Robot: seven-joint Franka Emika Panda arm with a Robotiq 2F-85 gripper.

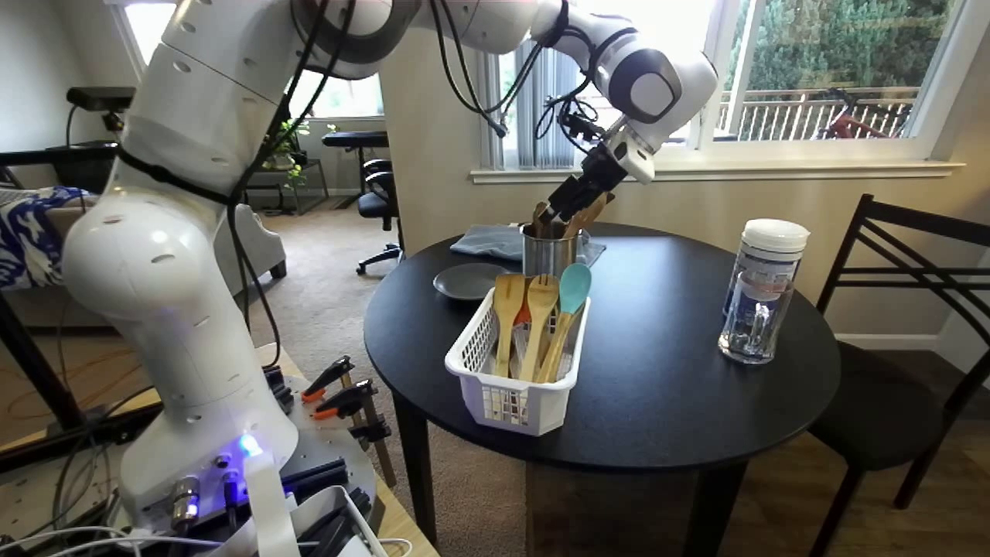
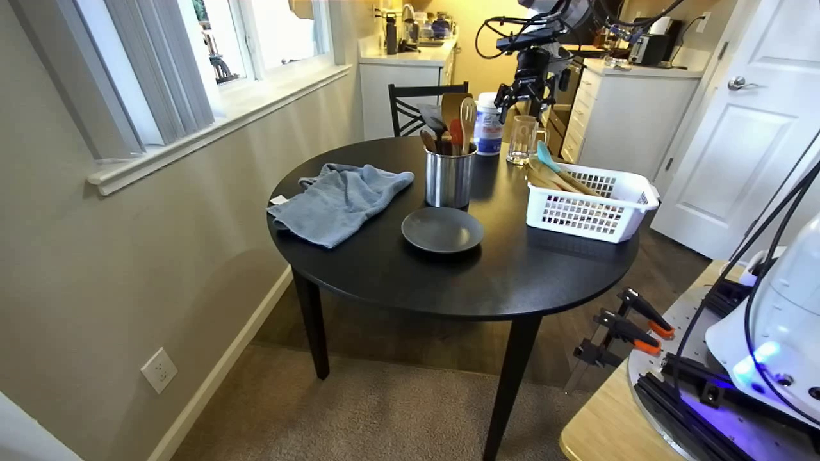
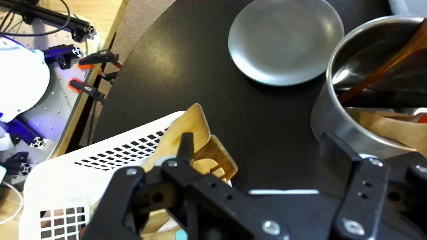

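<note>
My gripper [image 1: 554, 213] is open and empty, above the dark round table [image 1: 650, 306]. In the wrist view, its fingers [image 3: 186, 148] are wide apart, with bare tabletop between them. A steel pot [image 3: 348, 132] holding wooden and other utensils lies to the right in that view; a white basket [image 3: 100, 160] with wooden utensils [image 3: 192, 126] is at lower left, partly hidden by the gripper. In exterior view 2 the basket [image 2: 580, 211] stands at the table's right side, and the pot [image 2: 448, 180] stands near the middle. A turquoise-headed utensil [image 1: 575, 286] leans in the basket.
A grey plate [image 2: 442, 230] lies near the pot. A blue-grey cloth [image 2: 342, 201] is spread by the wall side. Across the table stand a glass mug [image 2: 523, 139] and a white-lidded canister [image 2: 489, 127]. Tabletop right of the basket in exterior view 1 is clear as far as the mug and canister.
</note>
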